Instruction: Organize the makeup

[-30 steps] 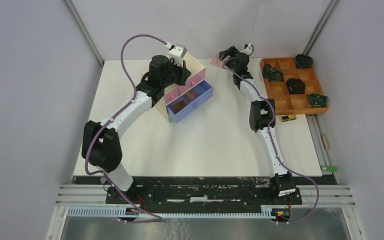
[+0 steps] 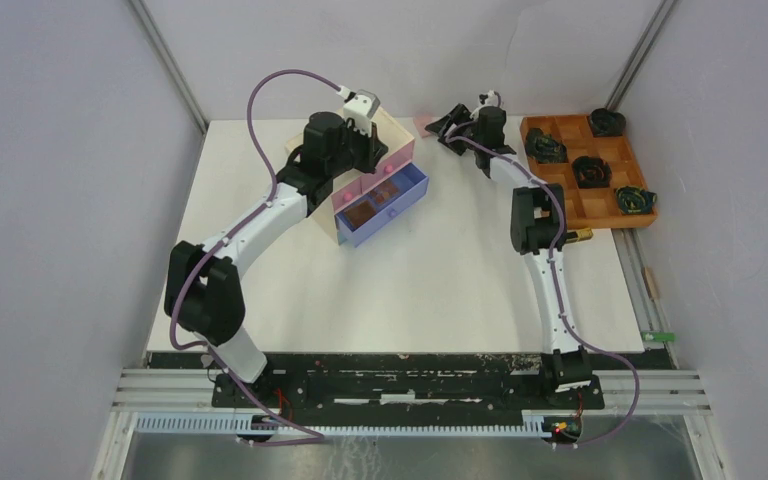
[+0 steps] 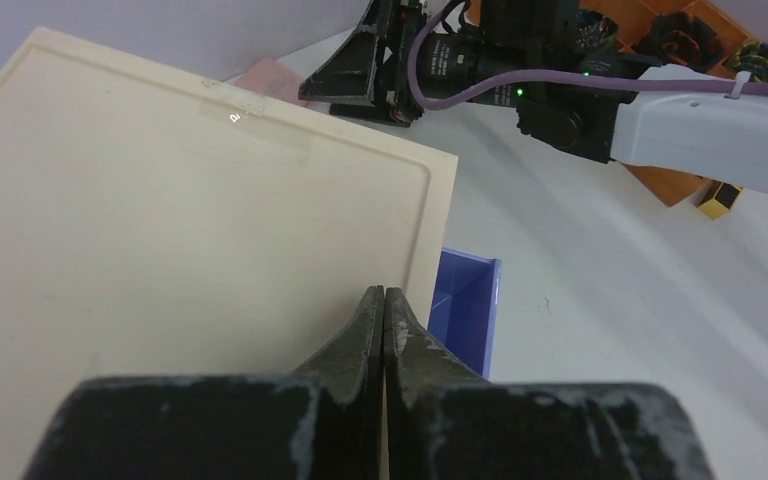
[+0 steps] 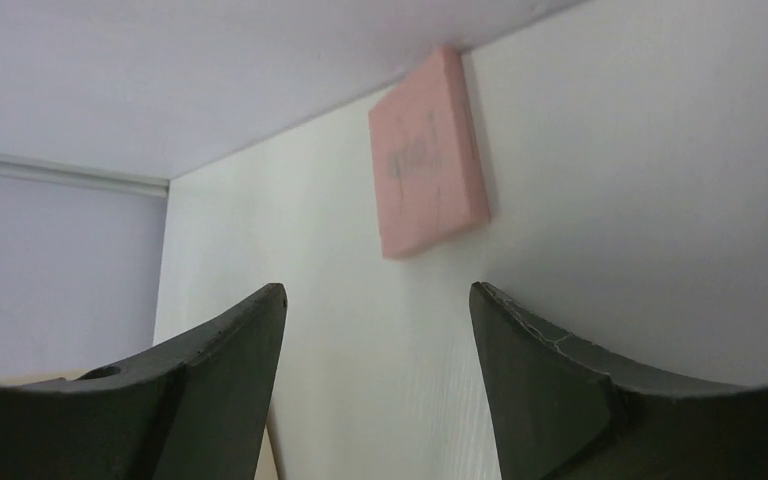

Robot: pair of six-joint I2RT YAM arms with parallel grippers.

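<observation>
A cream drawer organizer (image 2: 393, 132) with pink drawers and an extended blue drawer (image 2: 400, 205) stands left of centre. My left gripper is shut at its top's right edge; whether anything is between the fingertips is hard to see. A pink square piece (image 4: 423, 160) lies by the back wall. My right gripper (image 2: 442, 130) is low just right of it; in the right wrist view the fingers (image 4: 550, 360) stand apart, with the pink piece beyond them, and nothing visible between them.
A wooden tray (image 2: 600, 205) with dark bundles in some compartments sits at the right, a small yellow-black box (image 2: 578, 235) by its front edge. The back wall is close behind the right gripper. The table's front middle is clear.
The right gripper has shifted leftward and toward the front. The left arm has moved very slightly right.
</observation>
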